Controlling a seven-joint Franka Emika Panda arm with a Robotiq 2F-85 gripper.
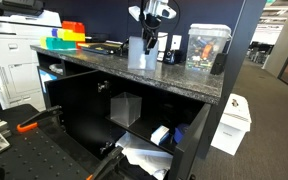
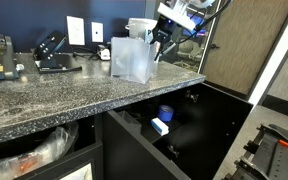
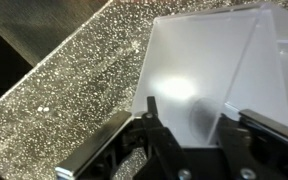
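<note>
A frosted, translucent bin (image 1: 138,58) stands upright on the speckled stone counter (image 2: 44,112), close to its front edge. My gripper (image 1: 150,43) points down at the top of this bin, and in the second exterior view the gripper (image 2: 157,47) is at the bin's (image 2: 131,60) right side. From the wrist, the bin's smooth wall (image 3: 179,65) fills the middle and right, while the gripper has its dark fingertips apart in front of it. Whether a finger touches the bin cannot be told.
A clear tub with a lid (image 1: 206,47) stands right of the bin, beside a black item (image 1: 219,64). Coloured blocks (image 1: 64,36) sit at the far left. Below, the open cabinet holds another clear bin (image 1: 126,108), a blue roll (image 2: 166,112) and white cloth (image 1: 144,155).
</note>
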